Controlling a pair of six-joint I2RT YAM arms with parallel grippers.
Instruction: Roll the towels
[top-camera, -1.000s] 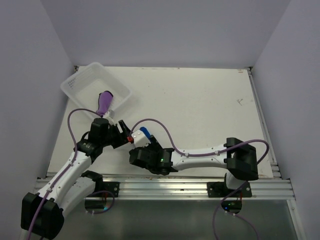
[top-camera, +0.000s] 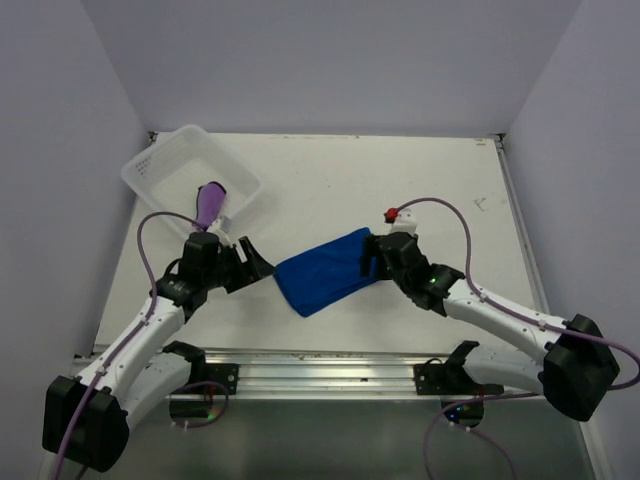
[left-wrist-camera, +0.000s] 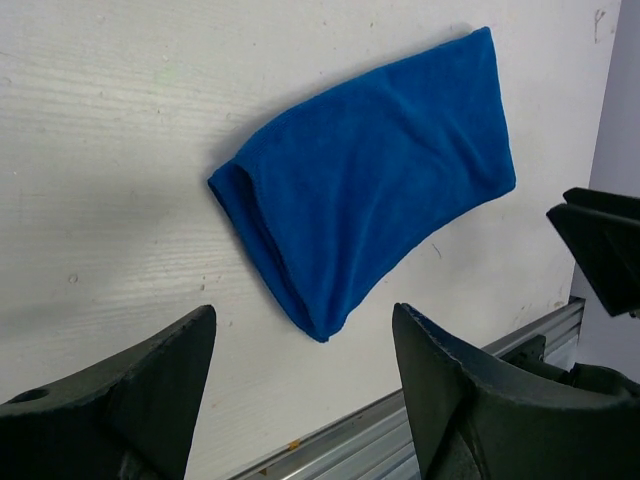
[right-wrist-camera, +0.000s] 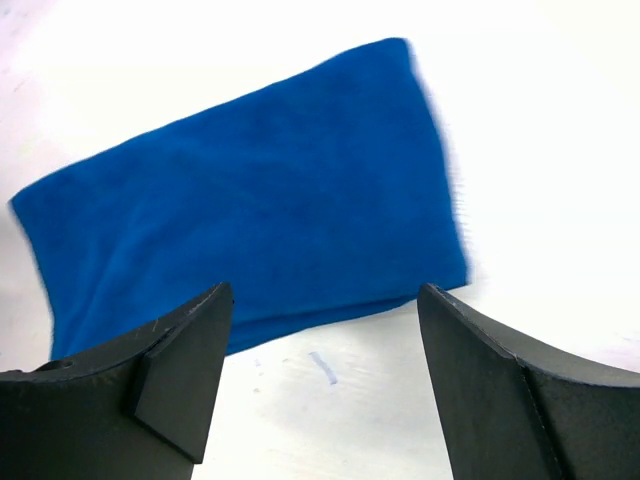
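A blue towel lies folded in a slanted strip on the table between the two arms. Its left end shows layered edges in the left wrist view, where the towel stretches away to the upper right. My left gripper is just off that left end, its fingers apart and empty. Over the towel's right end is my right gripper, open. In the right wrist view the towel spreads flat beyond the parted fingers, and nothing is between them.
At the back left stands a white bin holding a purple rolled towel. The table's back and right side are otherwise bare. A metal rail runs along the front edge.
My right gripper has swung from near the left gripper to the right. The blue towel, earlier a small patch, now shows as a longer strip reaching right. The left arm has barely moved.
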